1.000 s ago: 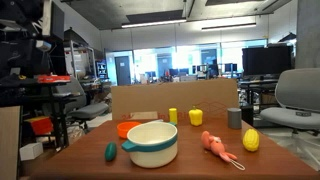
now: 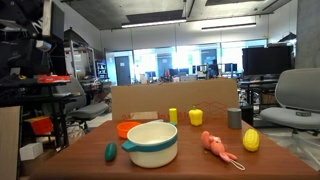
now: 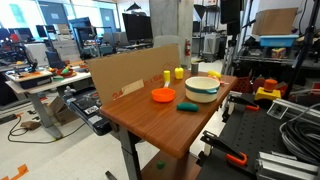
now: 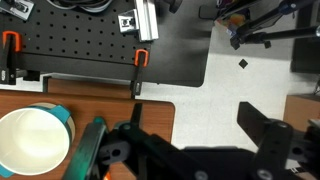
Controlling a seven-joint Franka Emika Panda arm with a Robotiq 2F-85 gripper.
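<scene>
A white pot with a green band (image 2: 151, 145) stands near the front of the wooden table, and its open top shows as a white pot (image 4: 30, 140) in the wrist view. Beside it lies a dark green vegetable (image 2: 111, 152). Behind is an orange bowl (image 2: 127, 129). A pinkish-red toy (image 2: 216, 146) and a yellow lemon-like object (image 2: 251, 139) lie to the right. My gripper is open above the table's edge, its dark fingers wide apart and nothing visible between them. In the wrist view, the pot is left of the fingers.
A yellow pepper-like object (image 2: 196, 118), a yellow cylinder (image 2: 173, 116) and a grey cup (image 2: 234, 118) stand toward the back. An upright cardboard panel (image 2: 140, 100) borders the table. A black perforated plate (image 4: 90, 35) adjoins the table.
</scene>
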